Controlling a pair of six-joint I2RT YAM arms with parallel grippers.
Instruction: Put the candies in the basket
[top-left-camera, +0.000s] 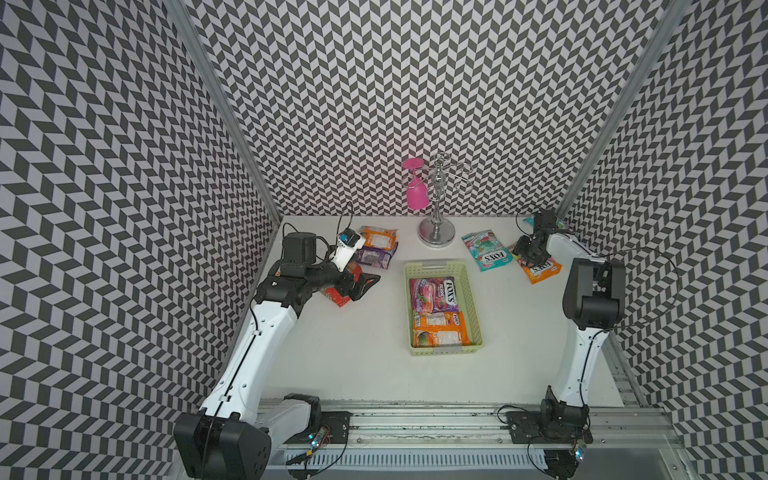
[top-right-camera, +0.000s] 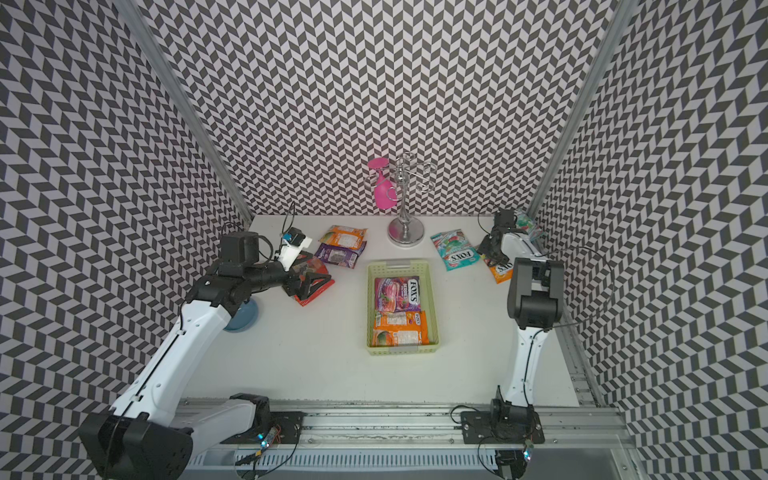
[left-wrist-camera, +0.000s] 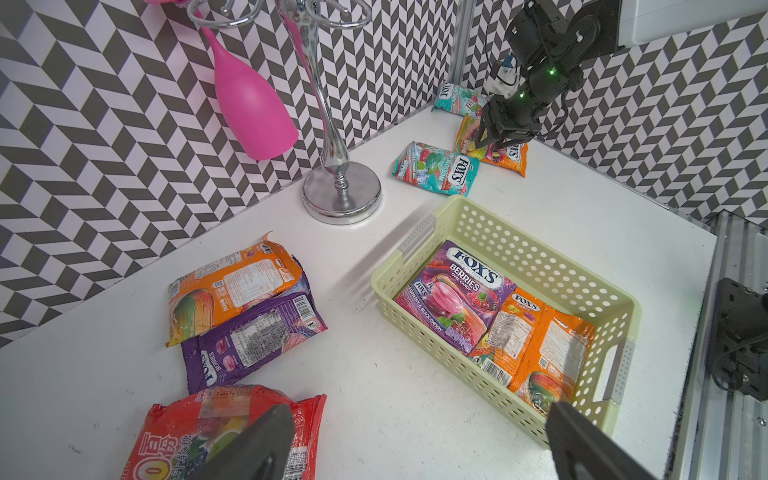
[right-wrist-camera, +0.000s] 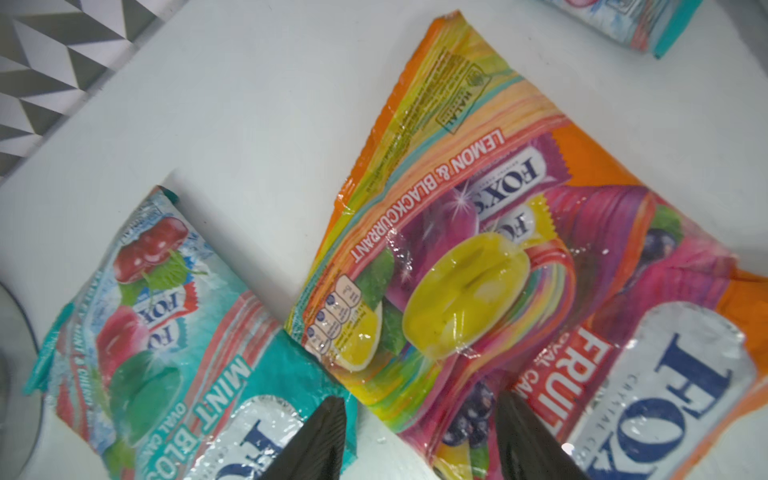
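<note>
The green perforated basket (top-left-camera: 474, 312) holds a purple Fox's bag (left-wrist-camera: 456, 296) and orange bags (left-wrist-camera: 550, 360). My right gripper hangs over an orange Fox's Fruits bag (right-wrist-camera: 472, 296), part open, with a teal Mint bag (right-wrist-camera: 192, 352) beside it and another teal bag (left-wrist-camera: 456, 98) at the back corner. My left gripper is open above the left side, near a red bag (left-wrist-camera: 216, 432), a purple bag (left-wrist-camera: 256, 336) and an orange bag (left-wrist-camera: 232, 292).
A chrome stand (top-left-camera: 436, 232) with a pink glass (top-left-camera: 416, 192) stands at the back. A blue round item (top-right-camera: 240, 316) lies at the left edge. The table front is clear.
</note>
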